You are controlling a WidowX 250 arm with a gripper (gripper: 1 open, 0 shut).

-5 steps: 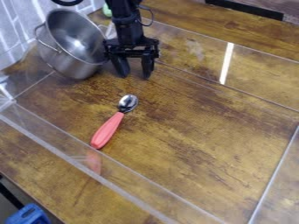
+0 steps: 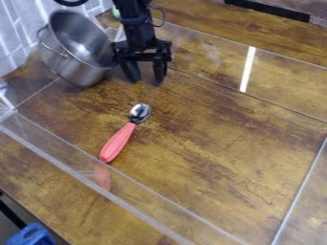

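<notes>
My black gripper (image 2: 141,55) hangs at the top centre of the view, beside a steel pot (image 2: 76,53) that lies tilted at the upper left. Whether its fingers are open or shut is hard to tell at this size. A spoon with a pink handle (image 2: 120,140) and a metal head lies on the wooden table (image 2: 224,144), below the gripper and apart from it.
Clear plastic panels border the table at left, bottom and right. A white strip (image 2: 247,70) is at the upper right. A blue object (image 2: 32,235) shows at the bottom left corner. The middle and right of the table are clear.
The gripper has shifted very slightly. The pot and spoon look unchanged.
</notes>
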